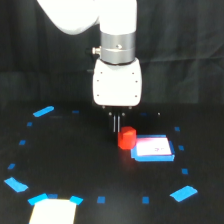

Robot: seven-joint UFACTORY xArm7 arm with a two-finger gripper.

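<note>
A small red block (127,139) stands at the left edge of a blue-rimmed flat piece (153,157) with a pink and white top. Whether the block touches that piece or overlaps its edge is unclear. My gripper (116,128) hangs beneath the white hand, its thin dark fingers close together just left of and behind the block's upper left part. Their tips are dark against the black table, so how far apart they stand is hard to make out. No hold on the block can be made out.
The black table (90,180) is mostly clear. Blue tape strips lie around it, one (184,193) at right front and one (15,184) at left. A pale yellow-white square (52,212) lies at the front left edge.
</note>
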